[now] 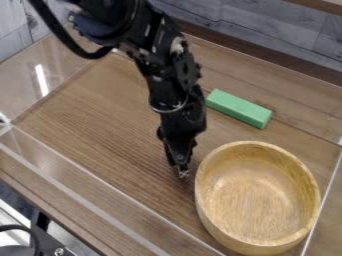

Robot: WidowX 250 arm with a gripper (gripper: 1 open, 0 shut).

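The black robot arm reaches down from the upper left, and its gripper (pixel 181 160) is low over the wooden tabletop, just left of a large round pale wooden bowl (pixel 254 225). The gripper's tip looks shut; nothing can be made out between its fingers. A green block (pixel 238 108) lies on the table behind and to the right, apart from the gripper.
The wooden table (pixel 94 135) has clear room to the left. A grey plank wall runs along the back. A black cable shows at the bottom left beyond the table's edge.
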